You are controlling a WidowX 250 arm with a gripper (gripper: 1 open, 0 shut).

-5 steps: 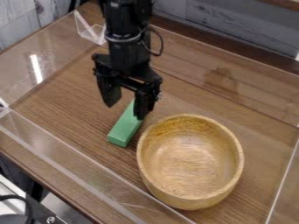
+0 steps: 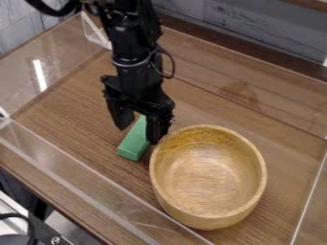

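A black robot arm reaches down from the top of the view to my gripper [image 2: 140, 119], which stands open over a green block [image 2: 133, 145]. The block lies on the wooden table, its upper end partly hidden under the gripper. A large tan bowl [image 2: 207, 177] sits just right of the block, close to it.
Clear wooden table spreads to the left and to the upper right of the bowl. A transparent edge [image 2: 52, 158] runs along the lower left, with a black cable at the bottom corner. A grey wooden wall [image 2: 255, 33] stands behind.
Over the last second my gripper has come forward and slightly left, closer over the green block. The block and bowl look unmoved.
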